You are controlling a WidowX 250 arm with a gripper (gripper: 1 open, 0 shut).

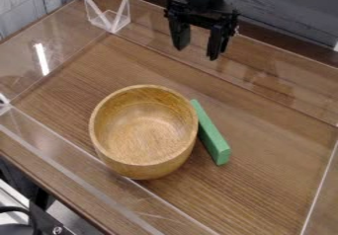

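Observation:
My black gripper (201,34) hangs at the top centre over the wooden table, its two fingers apart and pointing down, with nothing visible between them. Below it on the table are a large round tan bowl (142,140) at the lower left of centre and a long green block (211,132) lying lengthwise just right of the bowl, close to its rim.
A white wire-like object (109,13) stands at the upper left, and another pale piece is cut off at the left edge. The right of the table (264,101) is clear.

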